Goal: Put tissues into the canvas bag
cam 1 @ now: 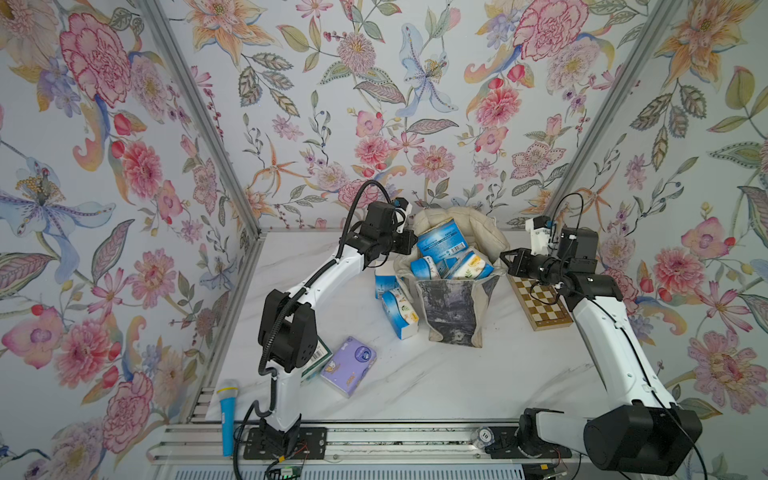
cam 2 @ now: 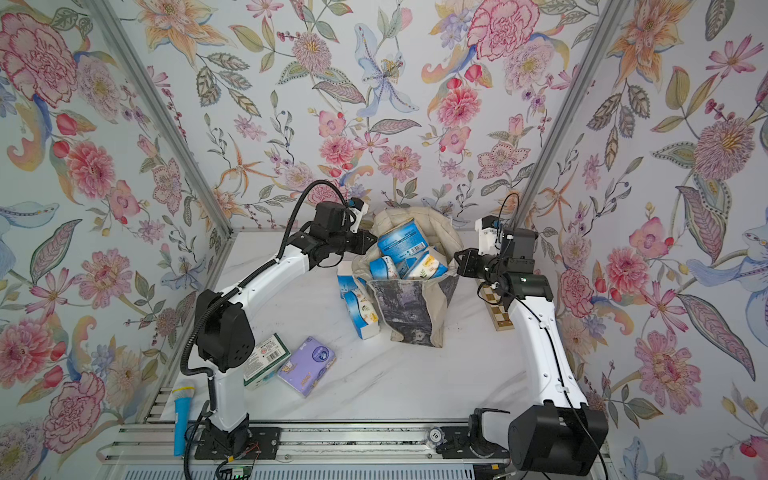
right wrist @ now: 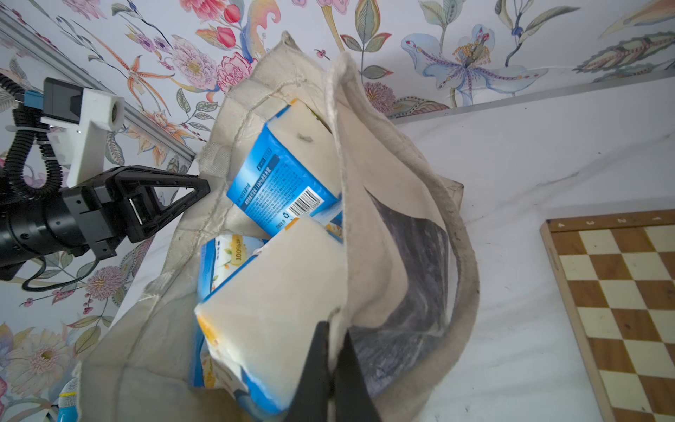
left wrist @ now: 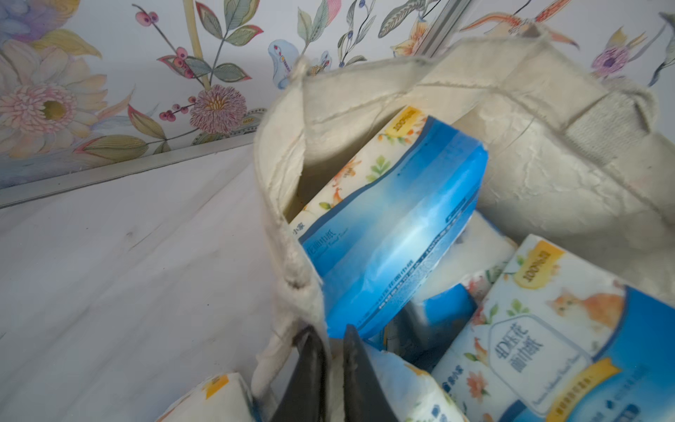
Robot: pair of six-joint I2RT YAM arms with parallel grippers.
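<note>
The canvas bag (cam 1: 452,312) stands open at the table's middle-back, holding several blue-and-white tissue packs (cam 1: 440,240). My left gripper is at the bag's left rim, shut on the canvas edge, with packs visible just beyond. My right gripper is at the right rim, shut on the canvas edge, which rises from between its fingers. More tissue packs (cam 1: 398,312) lie on the table against the bag's left side.
A purple box (cam 1: 348,365) and a green-and-white box (cam 2: 265,358) lie at front left. A checkered board (right wrist: 625,295) lies right of the bag. The table's front right is clear.
</note>
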